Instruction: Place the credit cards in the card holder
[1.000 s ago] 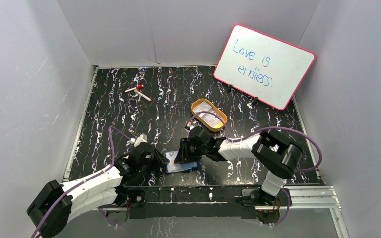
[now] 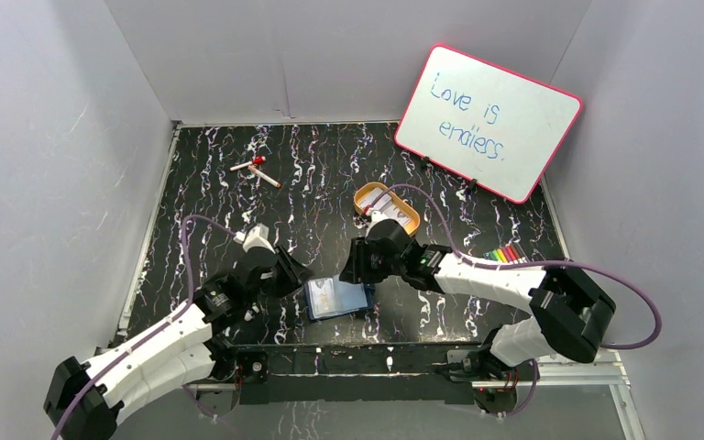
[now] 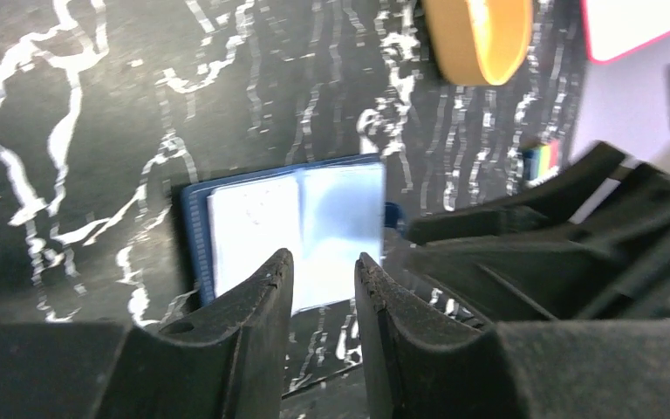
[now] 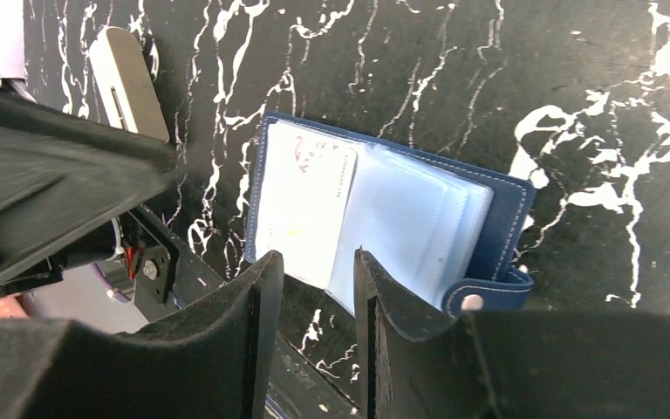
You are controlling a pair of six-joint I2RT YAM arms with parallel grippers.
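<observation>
The blue card holder (image 2: 352, 296) lies opened out on the table near its front edge, its translucent sleeves (image 4: 393, 218) facing up. A white card (image 4: 304, 196) rests at the holder's left side, covering that part; whether it is inside a sleeve I cannot tell. Left of the holder and above it, my left gripper is part open with nothing between its fingers. Over the holder's right part hovers my right gripper, open and empty. More cards (image 2: 389, 207) lie in an orange-yellow tray (image 2: 359, 194) behind the right arm.
Two markers (image 2: 264, 176) lie at the back left. Coloured pens (image 2: 508, 253) sit at the right edge, and a whiteboard (image 2: 488, 124) leans at the back right. The table's middle back is clear. Both arms are close together around the holder.
My right gripper has moved right and up off the holder, uncovering the white card. The left gripper has lifted and backed slightly away from the holder's left edge.
</observation>
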